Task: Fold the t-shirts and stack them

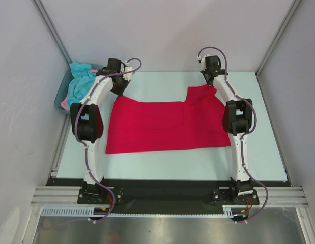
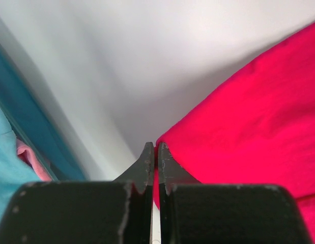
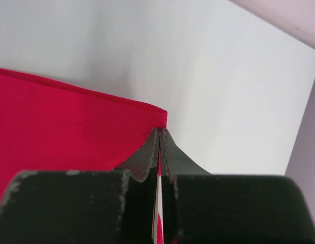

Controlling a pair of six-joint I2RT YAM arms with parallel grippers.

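Observation:
A red t-shirt (image 1: 152, 127) lies spread across the white table, its upper right part drawn toward the back. At its top left corner my left gripper is shut, with the red cloth pinched at the fingertips. My right gripper is shut on the shirt's upper right corner, and a fold of red cloth rises into its tips. In the top view the right gripper (image 1: 208, 81) stands near the table's back edge, the corner hanging below it.
A teal bin (image 1: 62, 90) with light blue cloth (image 1: 81, 81) and a bit of pink stands at the left edge, close beside the left arm. Bare table (image 1: 167, 165) shows in front of the shirt and along the right. Walls rise at the back and sides.

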